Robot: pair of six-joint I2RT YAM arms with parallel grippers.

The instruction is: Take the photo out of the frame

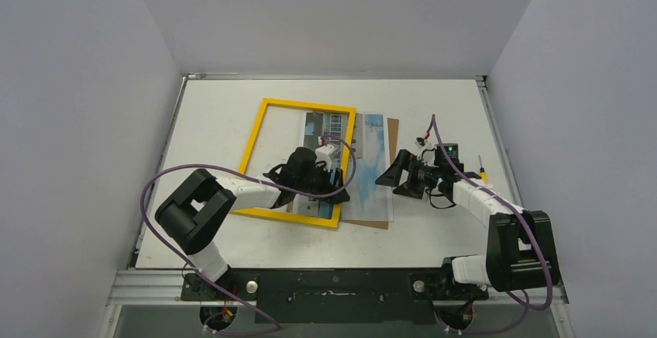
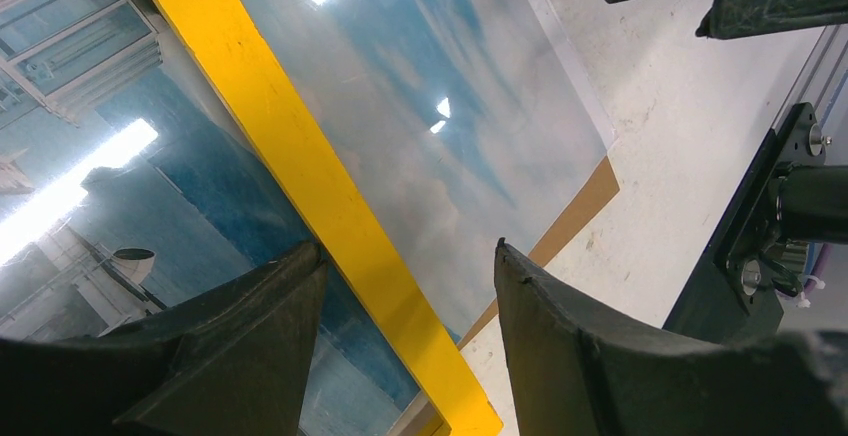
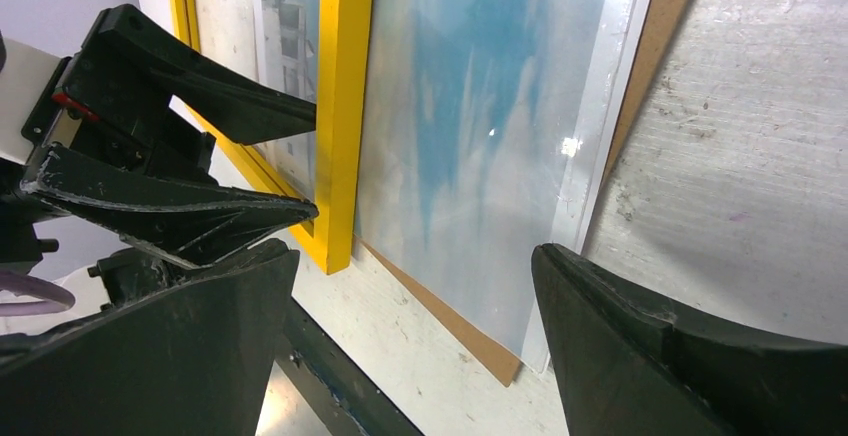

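The yellow frame lies flat on the white table. Beneath it and out past its right side reaches the picture, with a clear glossy sheet and brown backing board. My left gripper stands open, one finger on each side of the frame's right bar; its fingers are apart and do not close on the bar. Over the picture's exposed part, near its lower right edge, my right gripper is open with nothing gripped between its fingers. My left arm hides part of the frame in the top view.
A yellow-handled screwdriver lies by the right edge of the table. Bare tabletop stretches to the right of the picture and along the front. Both grippers are close together over the picture.
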